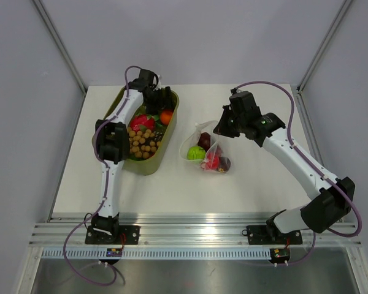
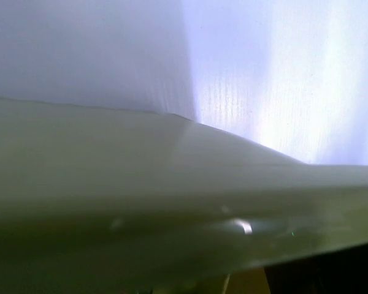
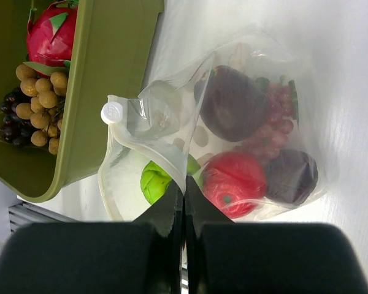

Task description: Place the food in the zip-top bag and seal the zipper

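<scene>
The zip top bag [image 1: 205, 153] lies open on the table, holding a green item [image 3: 156, 180], a red one [image 3: 233, 184], dark round pieces and grapes. My right gripper, shut, is at the bag's opening edge; whether it pinches plastic is unclear. My left gripper [image 1: 161, 95] is down in the olive bin [image 1: 150, 165] at its back, near an orange [image 1: 166, 116]; whether it is open or shut is hard to make out. The left wrist view is mostly filled by the bin's wall [image 2: 184, 177]. The bin also holds a red dragon fruit [image 3: 52, 40], longans [image 3: 46, 98] and dark grapes.
The white table [image 1: 264, 184] is clear in front of the bag and at the right. The bin takes up the left side, close beside the bag.
</scene>
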